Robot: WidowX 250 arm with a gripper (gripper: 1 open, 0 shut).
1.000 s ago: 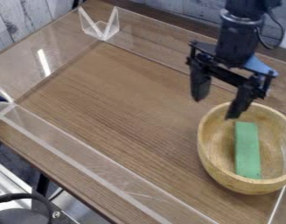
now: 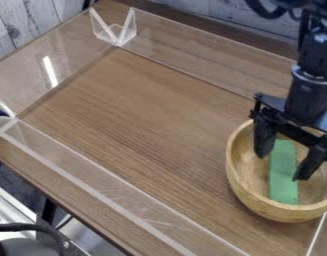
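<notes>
My black gripper (image 2: pixel 290 142) is at the right of the camera view, low over a wooden bowl (image 2: pixel 258 199), its fingers spread open and reaching inside the rim. A green elongated object (image 2: pixel 283 182) lies in the bowl beneath and between the fingers. Whether the fingers touch it is unclear.
The wooden table (image 2: pixel 126 120) is mostly bare to the left of the bowl. A clear bracket-like piece (image 2: pixel 114 30) sits at the back left. Transparent strips run along the left edge. A dark cable or fitting shows at the lower left.
My gripper has moved down and toward the right, from above and behind the bowl to inside its rim over the green object. The bowl looks unmoved.
</notes>
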